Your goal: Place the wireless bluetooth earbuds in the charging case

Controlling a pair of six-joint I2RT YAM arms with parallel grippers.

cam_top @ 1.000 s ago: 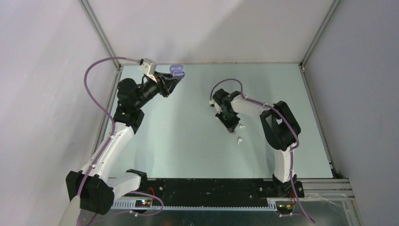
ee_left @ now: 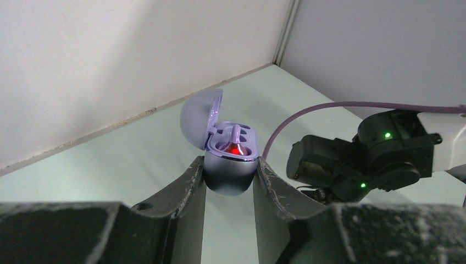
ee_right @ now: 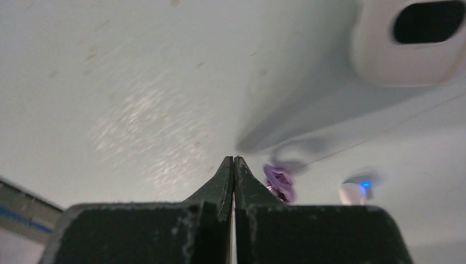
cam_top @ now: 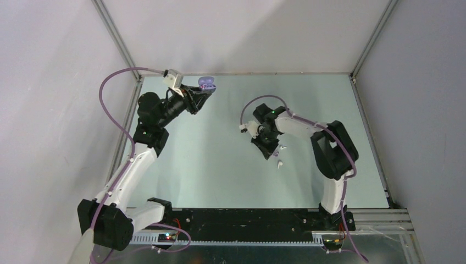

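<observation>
My left gripper is shut on the lilac charging case (ee_left: 231, 171), holding it raised with the lid up. One case slot holds a purple earbud (ee_left: 235, 137) with a red glow. In the right wrist view my right gripper is shut, with nothing between its fingers. Just right of its tips, outside the fingers, the other purple earbud (ee_right: 281, 182) lies on the table, blurred. The top view shows that gripper low over the table, with the loose purple earbud (cam_top: 276, 153) beside it.
A white earbud (ee_right: 351, 193) with a blue light lies farther right. Another white earbud (cam_top: 280, 164) shows in the top view. A large white rounded body (ee_right: 379, 63) with a dark opening fills the upper right corner. Left table centre is clear.
The fingers of my right gripper snapped shut without catching the loose purple earbud on the table. My right gripper has moved away from the purple earbud; the earbud now sits to its right. The right elbow has swung slightly to the right. My left gripper and the case hold still.
</observation>
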